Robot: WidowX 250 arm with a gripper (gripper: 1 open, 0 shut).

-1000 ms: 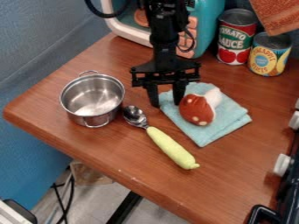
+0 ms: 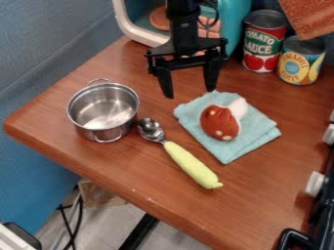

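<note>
My black gripper (image 2: 188, 87) hangs open above the back middle of the wooden table (image 2: 65, 137), nothing between its fingers. Below it, to the right, a folded light blue cloth (image 2: 240, 143) holds a red-and-white object (image 2: 221, 121). A steel pot (image 2: 104, 126) sits on the left, with a metal spoon (image 2: 151, 130) with a pale yellow corn-like handle beside it.
At the back stand a tomato can (image 2: 263, 49), a yellow-labelled can (image 2: 300, 64) and a white-and-teal appliance (image 2: 137, 21). An orange towel (image 2: 307, 15) hangs top right. A black appliance (image 2: 313, 205) lines the right edge.
My gripper has risen, moving up and back away from the cloth. The objects on the table look unchanged.
</note>
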